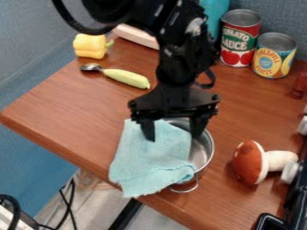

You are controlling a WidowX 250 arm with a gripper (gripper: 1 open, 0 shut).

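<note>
The black gripper (pixel 171 121) hangs over the steel pot (pixel 198 162), its fingers at the upper edge of a light blue cloth (pixel 146 162). The cloth lies over the pot's left side and hangs toward the table's front edge. Whether the fingers hold the cloth or are open cannot be made out.
A spoon with a yellow handle (pixel 92 67) and a yellow bell pepper (pixel 92 45) lie at back left. Tomato sauce (pixel 239 40) and another can (pixel 274 58) stand at back right. A toy mushroom (pixel 250 163) lies right of the pot. The left tabletop is otherwise clear.
</note>
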